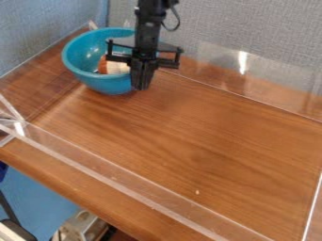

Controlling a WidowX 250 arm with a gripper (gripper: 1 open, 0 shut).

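Observation:
A blue bowl (83, 56) stands in the back left corner of the wooden surface. Something orange and pale (109, 66) lies inside it, partly hidden. My black gripper (139, 81) hangs at the bowl's right side, over or against its rim, its fingers pointing down. It looks shut, with nothing visible between its fingertips.
The wooden surface (201, 151) is clear to the right and front. Transparent walls edge it, with grey textured panels behind. A metal fitting (81, 224) sits outside at the lower left.

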